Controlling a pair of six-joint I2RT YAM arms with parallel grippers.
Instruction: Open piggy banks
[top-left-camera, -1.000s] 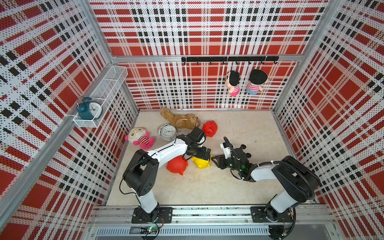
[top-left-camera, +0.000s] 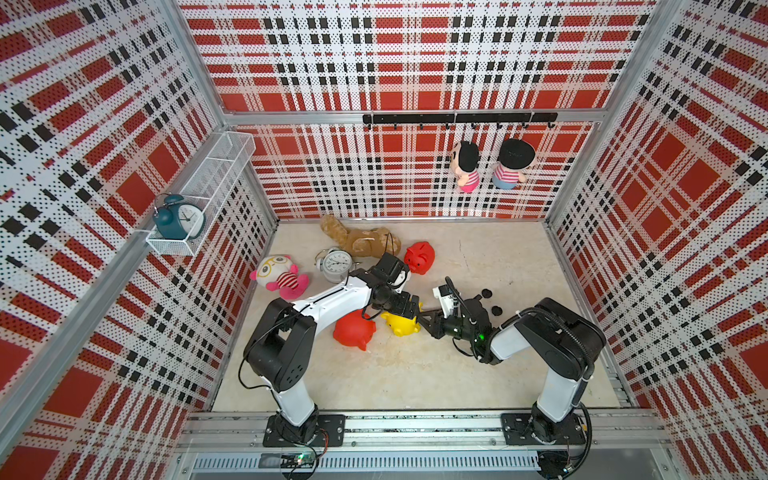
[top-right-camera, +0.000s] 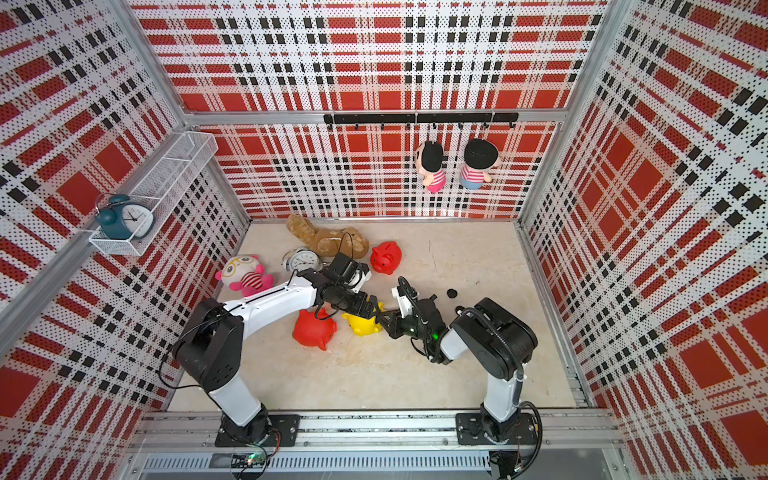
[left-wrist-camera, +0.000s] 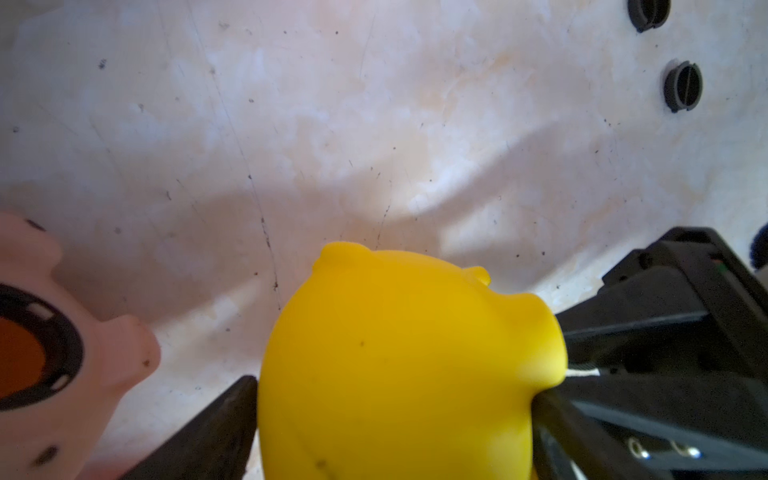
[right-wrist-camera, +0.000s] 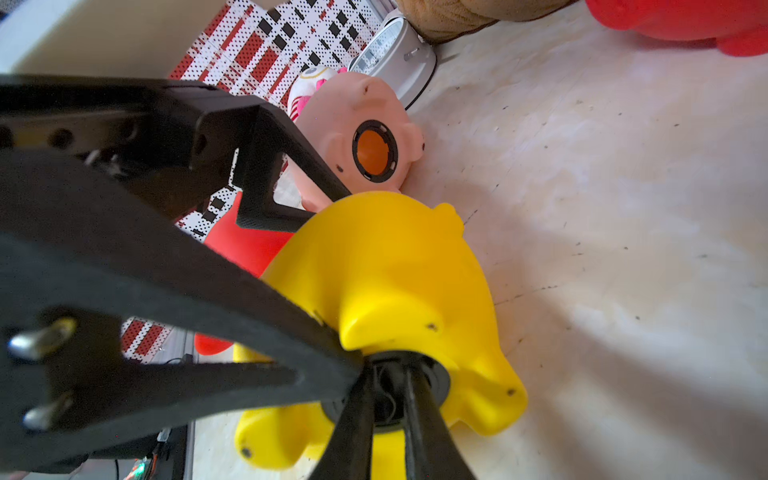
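A yellow piggy bank (left-wrist-camera: 400, 344) sits between my grippers, its underside with a dark round plug facing my right gripper, whose narrowly parted fingertips are at that plug. My left gripper (top-left-camera: 408, 306) is around the yellow bank's body, a finger on either side; whether these press on it is unclear. A pink piggy bank (right-wrist-camera: 328, 112) lies beside it with an open orange hole in its base. A red piggy bank (top-left-camera: 354, 330) lies to the left, another (top-left-camera: 419, 257) behind.
Two loose black plugs (left-wrist-camera: 682, 85) lie right of centre. An alarm clock (top-left-camera: 336, 264), a brown plush (top-left-camera: 368, 241) and a pink plush (top-left-camera: 280, 276) stand at back left. The right side of the floor is fairly clear.
My right gripper has moved left to the yellow bank's underside, with its arm swinging inward. My left arm has barely moved.
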